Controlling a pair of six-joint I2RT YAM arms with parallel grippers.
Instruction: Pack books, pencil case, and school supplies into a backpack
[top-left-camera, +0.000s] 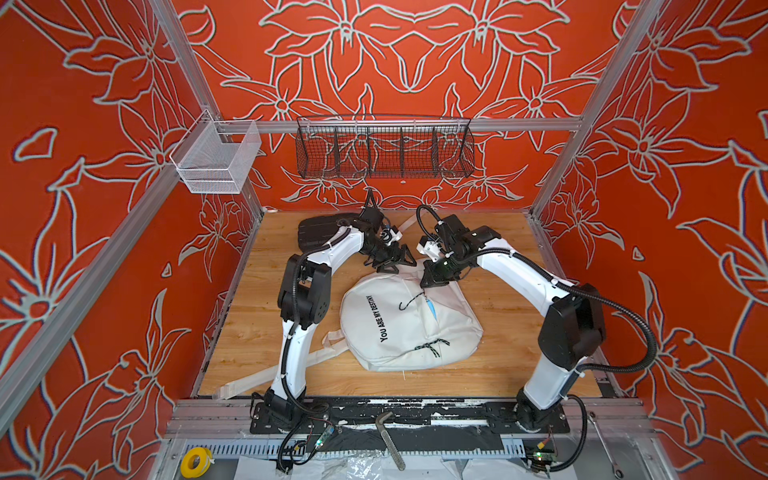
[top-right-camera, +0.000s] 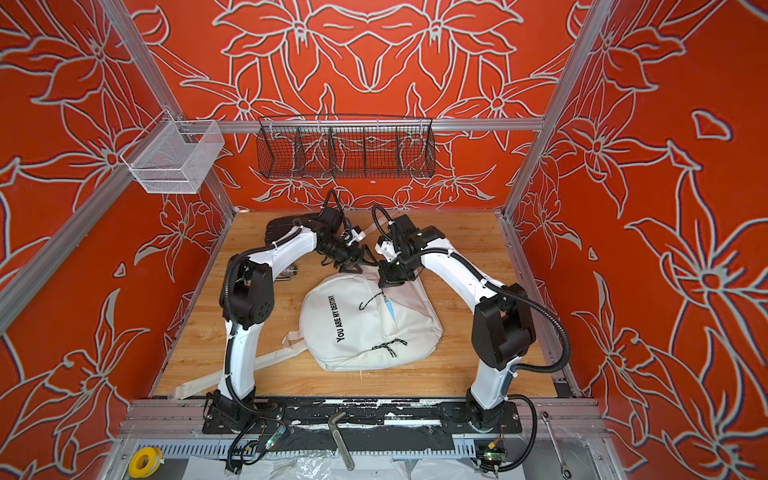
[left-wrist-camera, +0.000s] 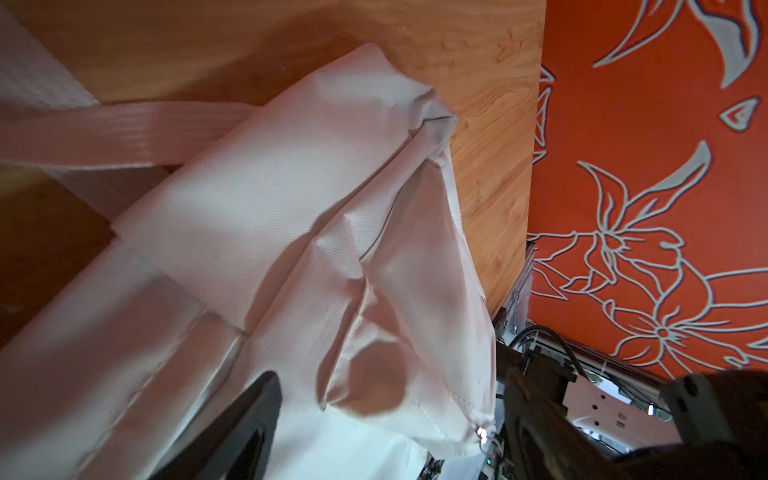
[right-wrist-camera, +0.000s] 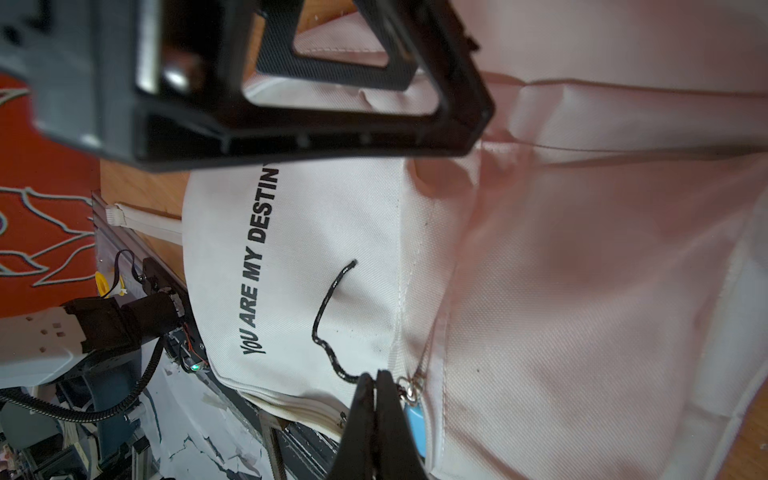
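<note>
The white backpack (top-left-camera: 384, 328) lies flat mid-table, lettered "YOU ARE MY DESTINY". Over its far edge is my left gripper, partly open with fabric below and no object held. Its dark finger (right-wrist-camera: 456, 120) crosses the upper part of the right wrist view. My right gripper is shut at the zipper, where a black cord (right-wrist-camera: 320, 328) and light-blue tag (right-wrist-camera: 416, 428) meet its tips. I cannot tell whether anything thin is pinched there. A black case (top-left-camera: 320, 232) sits behind the left arm, partly covered.
A grey item (top-right-camera: 286, 273) is mostly hidden behind the left arm. One strap (top-left-camera: 272, 373) trails toward the front left. A black wire basket (top-left-camera: 384, 152) and white basket (top-left-camera: 216, 164) hang at the back. Table right of the bag is clear.
</note>
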